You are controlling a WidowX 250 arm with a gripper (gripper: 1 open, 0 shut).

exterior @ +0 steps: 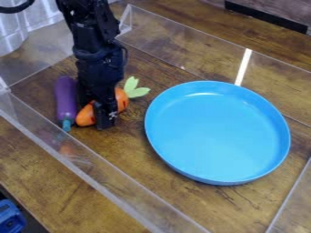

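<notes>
My black gripper (100, 102) reaches down from the top left onto an orange carrot toy (119, 98) with pale green leaves, its fingers around it. Whether they close on it is hard to tell. Just left of the carrot lies a purple eggplant-like toy (65, 93) with a teal end.
A large blue oval plate (216, 132) fills the right of the wooden surface. Clear plastic walls run round the workspace, and a blue object (9, 217) is at the lower left corner.
</notes>
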